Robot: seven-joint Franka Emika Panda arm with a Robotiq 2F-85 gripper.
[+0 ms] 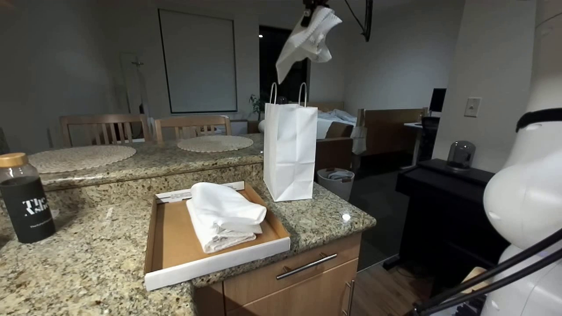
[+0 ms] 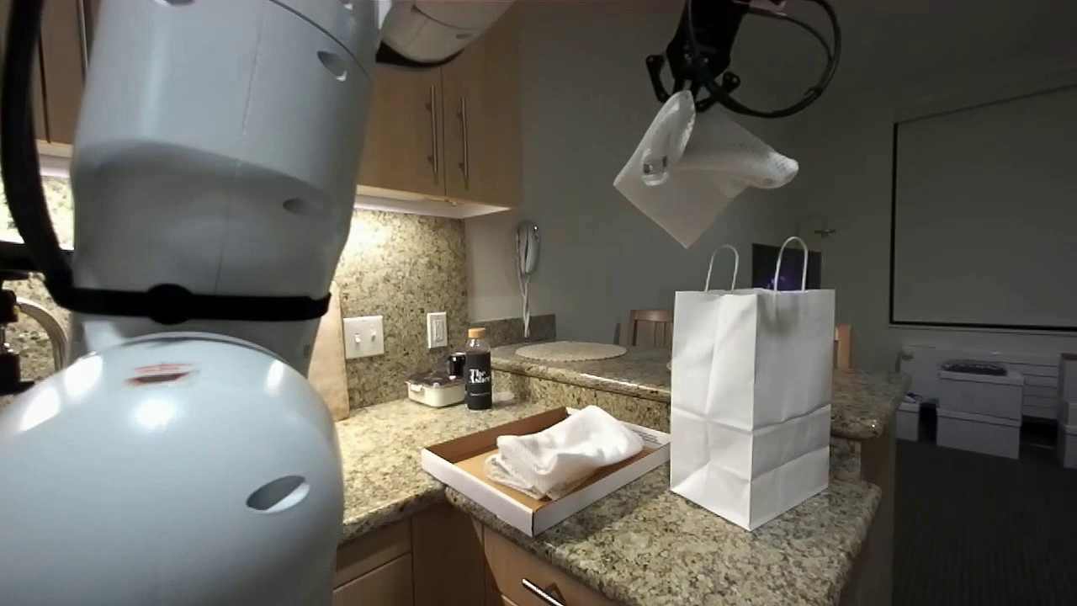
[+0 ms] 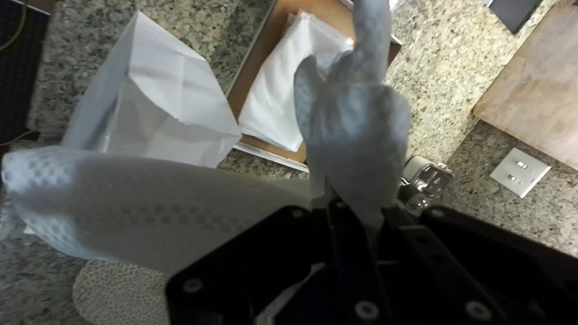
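High over the counter, my gripper (image 2: 694,91) is shut on a white textured cloth (image 1: 307,42), which hangs down in loose folds. In exterior view 1 the cloth's lower corner is just above the handles of a white paper bag (image 1: 290,152). The bag (image 2: 752,404) stands upright on the counter, handles up. Beside it lies a shallow cardboard tray (image 1: 171,231) holding more folded white cloth (image 1: 224,216). In the wrist view the held cloth (image 3: 352,135) covers much of the picture and hides the fingertips; part of the bag (image 3: 162,103) shows beyond it.
A dark bottle with a wooden cap (image 1: 27,202) stands at the counter's left. Two round woven mats (image 1: 214,143) lie on the raised ledge behind. The bag is close to the counter's right end; bare granite (image 1: 105,263) lies left of the tray.
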